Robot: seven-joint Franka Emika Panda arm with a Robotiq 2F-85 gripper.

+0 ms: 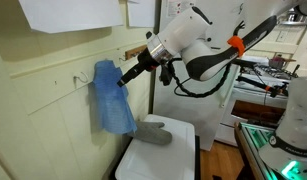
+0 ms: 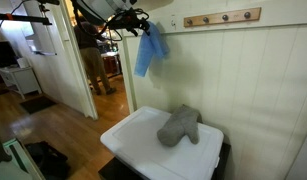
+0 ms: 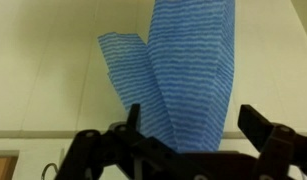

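Note:
A blue striped towel hangs against the cream wall, and the lower ends of the blue towel show in the second exterior view. My gripper is open close in front of the towel's upper part. In the wrist view the towel spreads ahead of my open gripper, its upper part lying between the two fingers. Whether the fingers touch the cloth cannot be told. A grey mitt-like cloth lies on a white lid or table top below.
A wooden rail with hooks is fixed on the wall beside the towel. Another small hook sits on the wall to the towel's left. White sheets hang higher up. The white top has bare room around the grey cloth.

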